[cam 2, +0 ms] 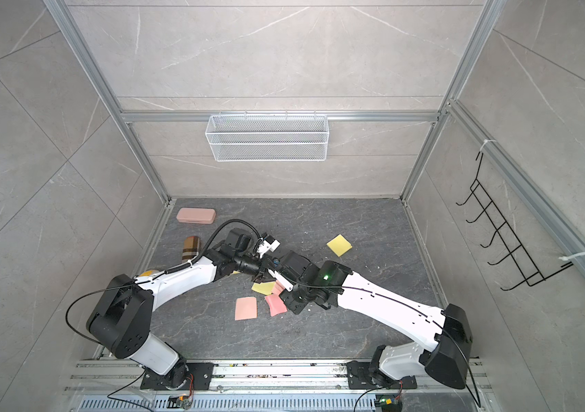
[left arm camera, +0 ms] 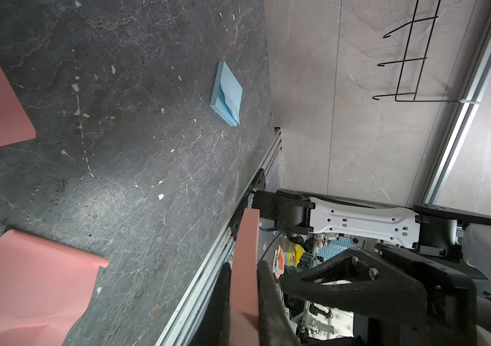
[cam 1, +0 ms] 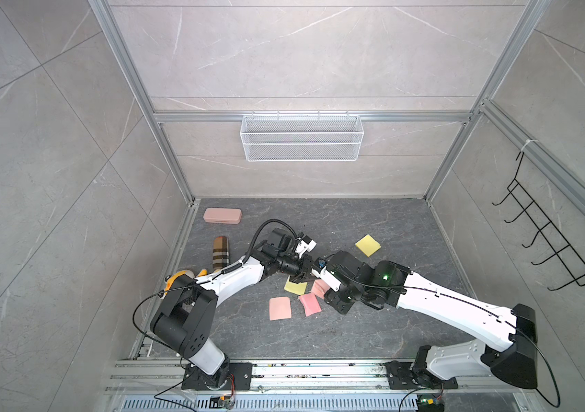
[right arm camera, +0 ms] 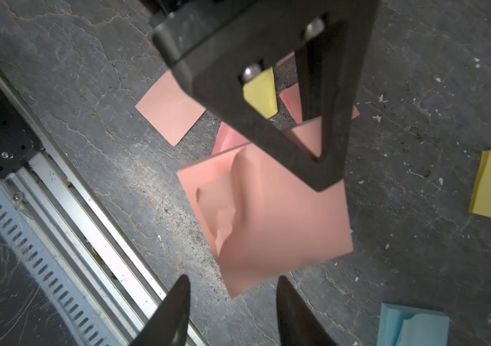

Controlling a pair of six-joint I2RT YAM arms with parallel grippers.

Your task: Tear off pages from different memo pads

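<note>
A pink memo pad is held off the table by my left gripper, shut on it; the pad shows edge-on in the left wrist view. One page stands curled up at the pad's left side in the right wrist view. Close to the pad's near corner, my right gripper is open, its fingers spread with nothing clearly between them. A blue pad [left arm camera: 228, 95] with a lifted top page lies on the table. Farther off is a yellow pad [cam 1: 368, 245].
Loose pink sheets [cam 1: 280, 308] and a yellow one [cam 1: 296, 285] lie below the grippers. A pink case [cam 1: 222, 215] and a plaid item [cam 1: 220, 252] sit at the left. Open table surrounds the yellow pad.
</note>
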